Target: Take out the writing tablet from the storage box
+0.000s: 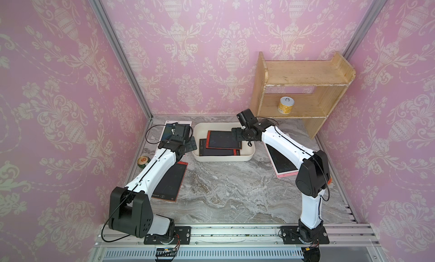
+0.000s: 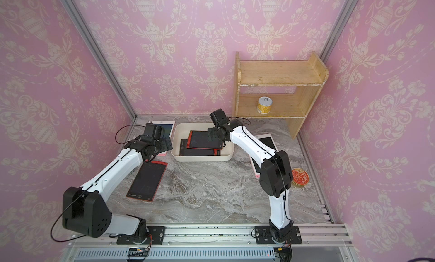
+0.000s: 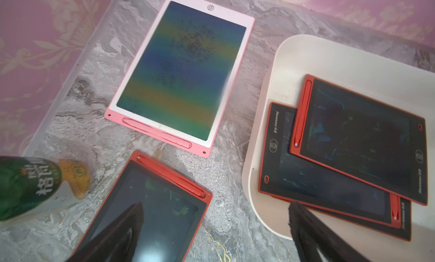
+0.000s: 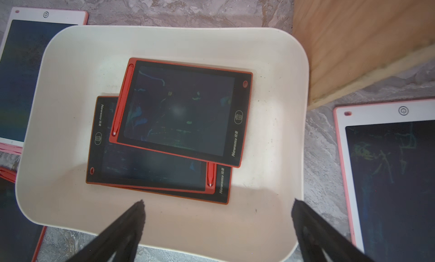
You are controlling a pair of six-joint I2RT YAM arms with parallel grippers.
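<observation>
A cream storage box (image 1: 248,157) stands at the back middle of the table. Inside it lies a stack of black writing tablets with red edges: the top tablet (image 4: 179,110) lies askew over a lower tablet (image 4: 151,169), with the edge of another under that. Over the box's right part hovers my right gripper, open, with nothing between its fingers and apart from the stack. To the left of the box, my left gripper is open and empty above the table; in the top views it hides part of the tablets there.
A pink-edged tablet (image 3: 181,71) and a red-edged tablet (image 3: 149,207) lie left of the box, near a green can (image 3: 36,185). Another pink-edged tablet (image 4: 394,171) lies to its right. The wooden shelf (image 1: 312,112) rises close by the box's back right. Front middle table is clear.
</observation>
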